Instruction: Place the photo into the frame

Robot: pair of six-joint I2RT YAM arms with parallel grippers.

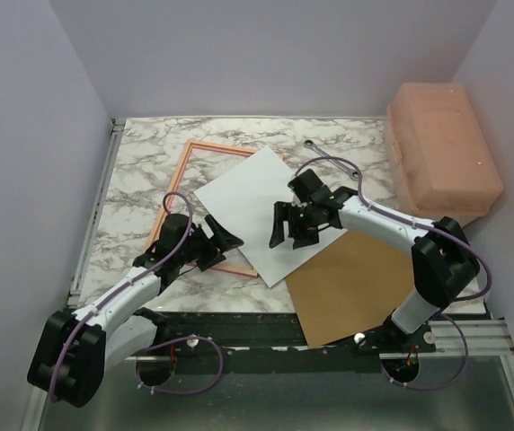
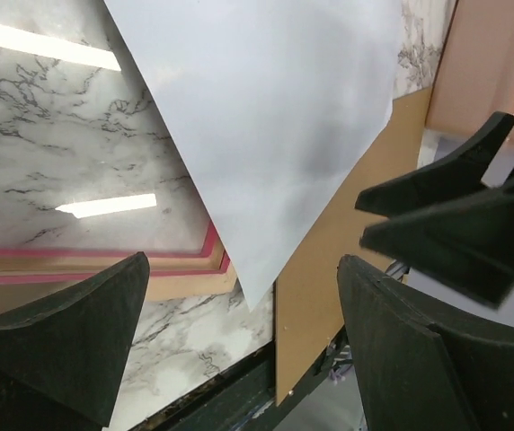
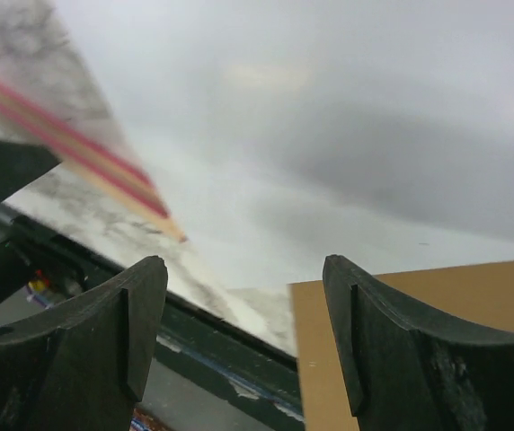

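Observation:
A white photo sheet (image 1: 257,193) lies askew over the right side of the wooden frame (image 1: 185,166), hiding most of that side. Its narrow lower corner pokes past the frame's bottom right corner, as the left wrist view also shows of the sheet (image 2: 266,117) and frame (image 2: 172,277). Near this corner my left gripper (image 1: 224,249) is open, its fingers apart and empty. My right gripper (image 1: 289,242) stands open above the sheet's right edge; between its fingertips in the right wrist view there is only sheet, table and brown board below.
A brown board (image 1: 351,287) lies at the front right, partly under the sheet. Behind the sheet rests a wrench (image 1: 332,159), with a pink case (image 1: 443,148) at the far right. Marble table (image 1: 136,171) is bare left of the frame.

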